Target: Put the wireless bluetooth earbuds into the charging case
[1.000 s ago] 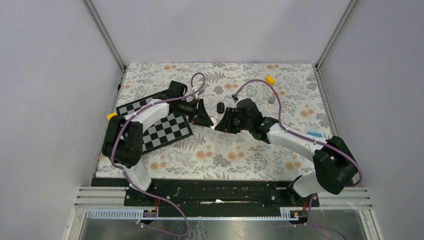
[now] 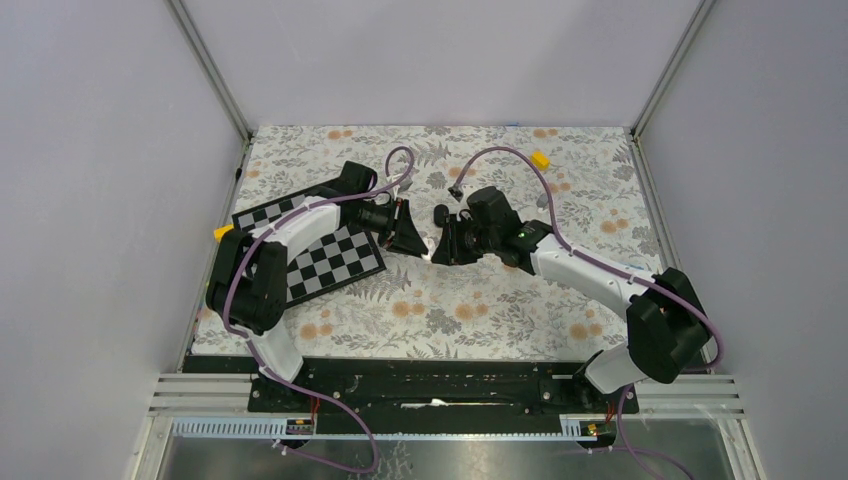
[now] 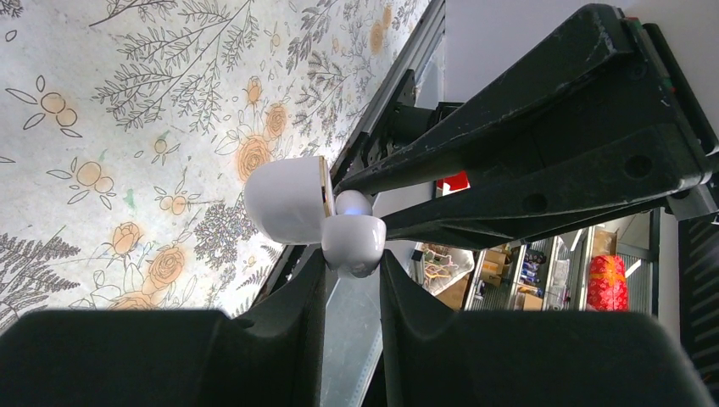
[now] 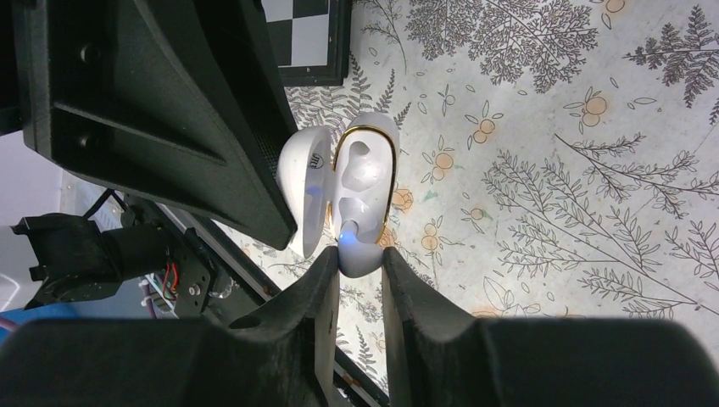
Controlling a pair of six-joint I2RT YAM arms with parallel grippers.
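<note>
Between the two grippers, above the middle of the table, is the white open charging case (image 2: 428, 250). In the left wrist view my left gripper grips the case's white lid; its body sticks out to the upper left. In the right wrist view my right gripper holds a white earbud (image 4: 359, 254) with a lit blue spot, at the lower well of the case (image 4: 363, 161); the upper well looks empty. How far the earbud sits in the well is unclear.
A checkered board (image 2: 340, 260) lies at left. A black oval object (image 2: 441, 213) and a yellow block (image 2: 540, 159) lie behind the grippers. The front of the table is clear; a blue object lies at the right.
My right arm and wrist have shifted slightly toward the back of the table and turned a little. My left arm is almost unmoved.
</note>
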